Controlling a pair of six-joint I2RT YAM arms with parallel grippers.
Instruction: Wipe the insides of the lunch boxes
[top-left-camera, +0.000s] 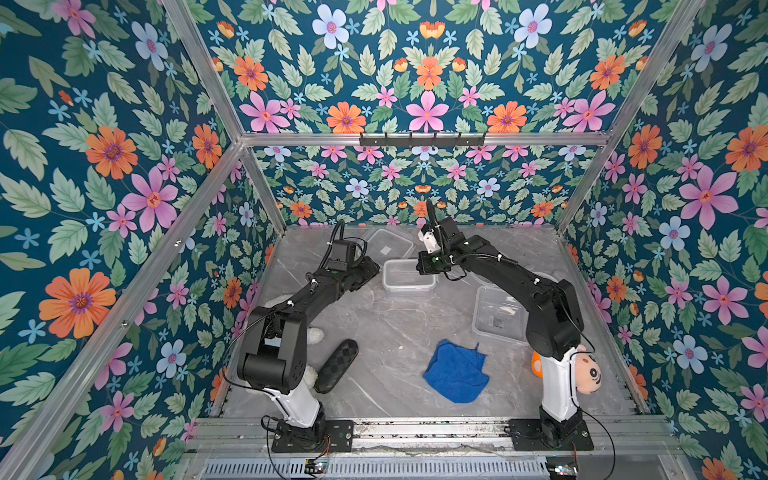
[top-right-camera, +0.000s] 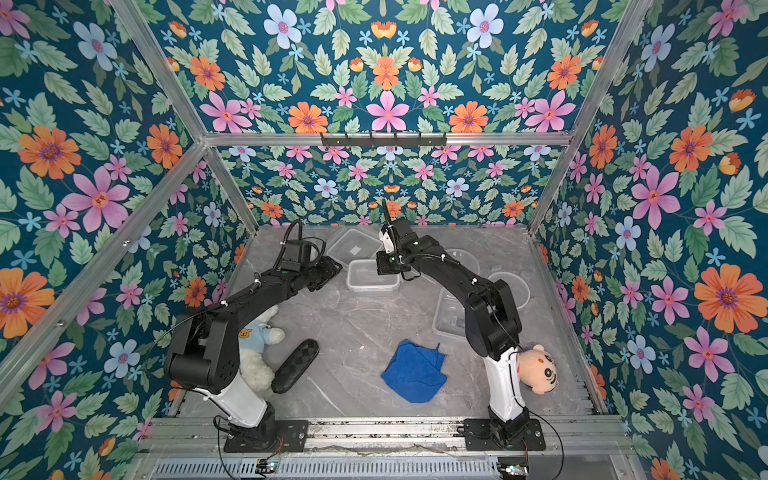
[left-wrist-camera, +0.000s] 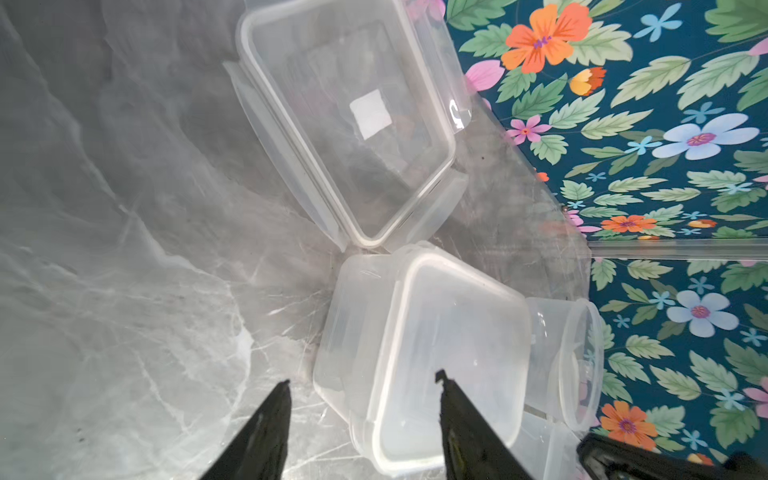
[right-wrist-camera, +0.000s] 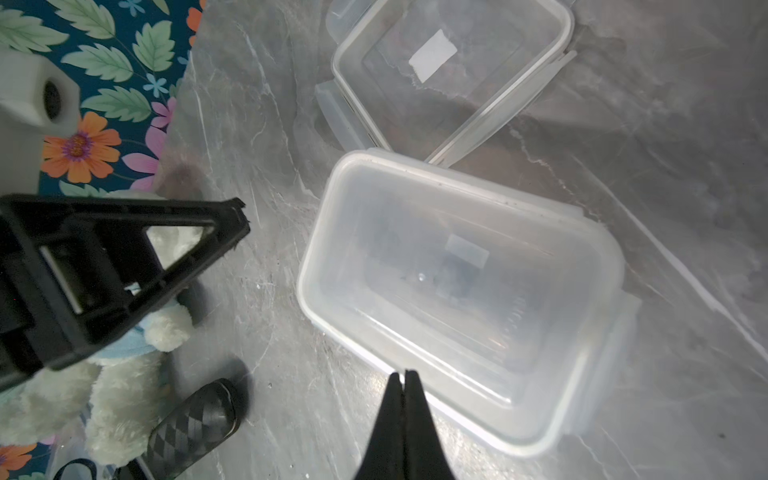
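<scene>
A clear lunch box (top-left-camera: 409, 281) sits at the middle back, with a clear lid (top-left-camera: 389, 240) behind it and a larger clear box (top-left-camera: 496, 312) at the right. My left gripper stands open, left of the middle box, nothing between its fingers. My right gripper is shut with nothing visible in it, over the near edge of the middle box. A blue cloth (top-right-camera: 413, 369) lies crumpled on the front middle of the table.
Plush toys (top-right-camera: 257, 360) and a dark oblong case (top-right-camera: 294, 366) lie at the left, a round-headed doll (top-right-camera: 537, 368) at the front right. Round containers (top-right-camera: 509, 285) stand at the back right. The table's middle is mostly clear.
</scene>
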